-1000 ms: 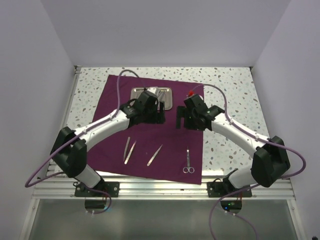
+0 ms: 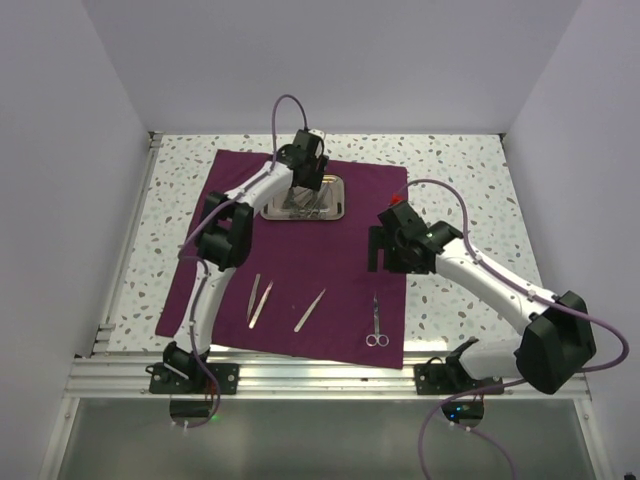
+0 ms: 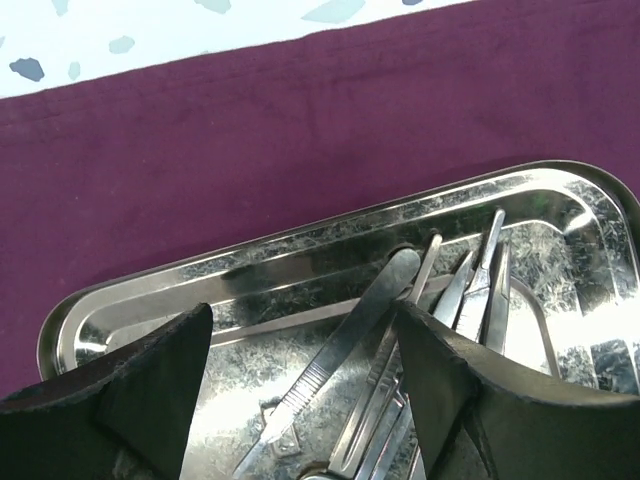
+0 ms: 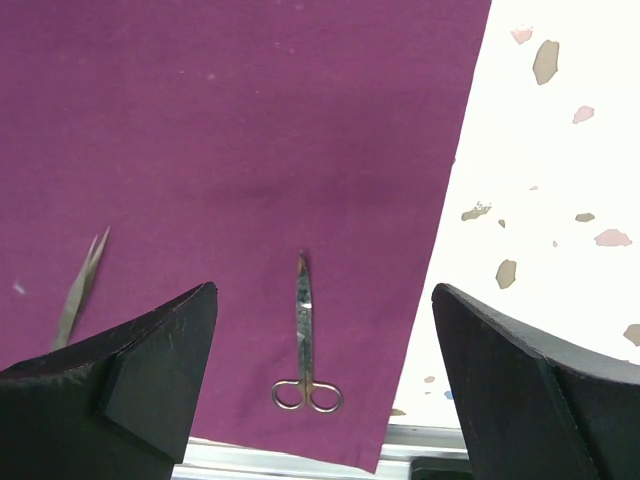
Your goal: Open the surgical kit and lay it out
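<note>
Over the steel tray (image 2: 267, 212) at the back, my left gripper stands open. In the left wrist view a flat-ended steel instrument (image 3: 335, 352) lies slanted in the tray, between the fingers in the image, its round end beside the right finger. Several other metal instruments (image 3: 478, 300) lie bunched together, partly hidden by that finger. My right gripper is open above the right of the purple cloth (image 2: 330, 262), holding nothing. On the cloth lie scissors (image 2: 376, 325), tweezers (image 2: 310, 310) and two slim instruments, one silver (image 2: 253, 297) and one paler (image 2: 261, 304).
Speckled white table (image 2: 460, 180) surrounds the cloth, free on the right. A small red object (image 2: 396, 199) shows by the right gripper. Metal rails (image 2: 300, 372) run along the front edge. The cloth's middle is clear.
My left arm has swung from the cloth's middle to the back, and its gripper is now over the tray. The right arm has shifted slightly right and forward. The laid-out instruments have not moved.
</note>
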